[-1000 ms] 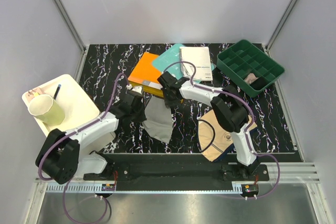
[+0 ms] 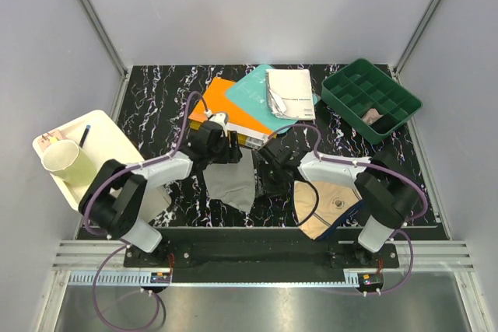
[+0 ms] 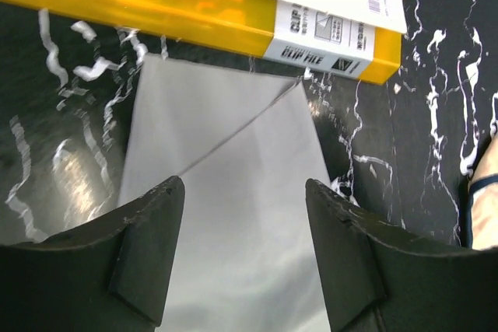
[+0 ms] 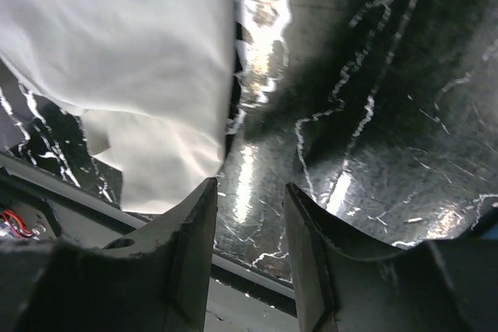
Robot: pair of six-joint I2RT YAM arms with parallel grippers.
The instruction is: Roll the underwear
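The grey underwear (image 2: 229, 184) lies spread on the black marble table, below the orange box. In the left wrist view its upper part (image 3: 226, 138) shows a crease; my left gripper stands open over it. In the right wrist view a lower corner (image 4: 163, 165) of the cloth is partly folded, and my right gripper is beside that edge over bare table, fingers part open with nothing visible between them.
An orange box (image 2: 226, 105), teal folder (image 2: 257, 91) and notebook (image 2: 289, 95) lie behind. A green bin (image 2: 358, 83) is back right, a cream tray (image 2: 109, 145) left, a tan cloth (image 2: 327, 200) right.
My left gripper has moved up toward the top of the underwear. My right gripper has moved down from near the box to the cloth's lower right side.
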